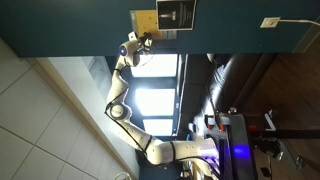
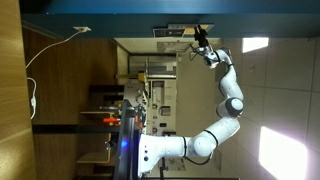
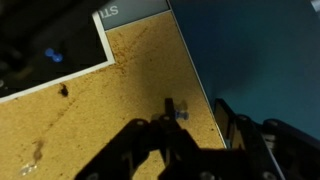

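Observation:
My gripper is in front of a tan cork board (image 3: pixel 130 75), close to the board's edge. Its two dark fingers stand part way apart in the wrist view. Near the tip of the left one, a small shiny pin (image 3: pixel 181 111) shows on the cork; whether they touch is unclear. A blue pin (image 3: pixel 53 55) sits on the dark poster (image 3: pixel 40 50), and a black pin (image 3: pixel 64 91) is in the cork below it. In exterior view 1 the gripper (image 1: pixel 147 42) reaches the cork board (image 1: pixel 143 20) beside the poster (image 1: pixel 175 14).
The board hangs on a dark teal wall (image 3: pixel 250 50). Clear pins (image 3: pixel 38 154) lie at the wrist view's lower left. A power cord (image 1: pixel 295 21) runs from a wall outlet (image 1: pixel 270 22). Away from the wall, a dark table (image 1: pixel 238 145) stands near the arm's base.

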